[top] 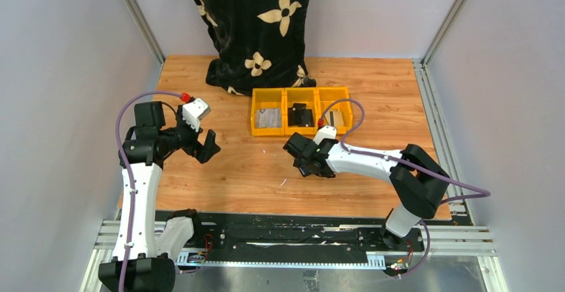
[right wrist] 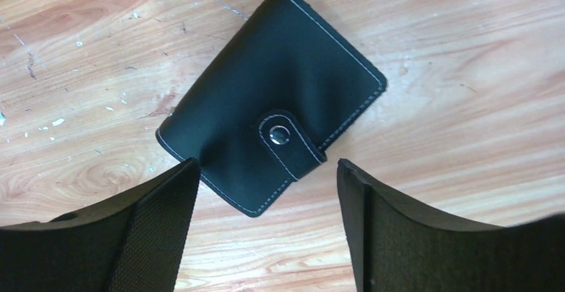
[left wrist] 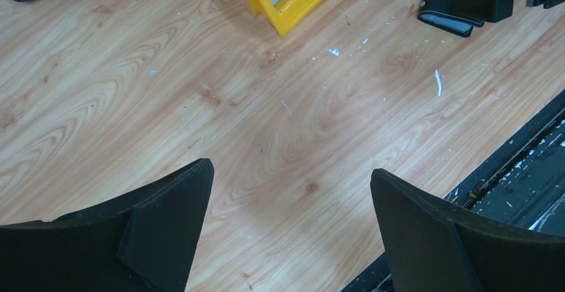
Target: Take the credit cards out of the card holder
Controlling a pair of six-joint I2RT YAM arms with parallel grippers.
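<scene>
A black leather card holder (right wrist: 266, 99), its strap snapped down with a round stud, lies flat on the wooden table in the right wrist view. No cards show outside it. My right gripper is open above its near edge, a finger on either side and nothing gripped. From the top, the right gripper (top: 303, 165) hides most of the holder. In the left wrist view, part of the card holder (left wrist: 448, 19) shows at the upper right beneath the other arm. My left gripper (top: 208, 149) stays off to the left, open and empty over bare table.
Behind the right gripper stands a yellow three-part tray (top: 268, 132) with clear sleeves, black holders and a tan item in its compartments. A black flowered cloth (top: 266, 25) hangs at the back. Small white scraps dot the table; the centre left is clear.
</scene>
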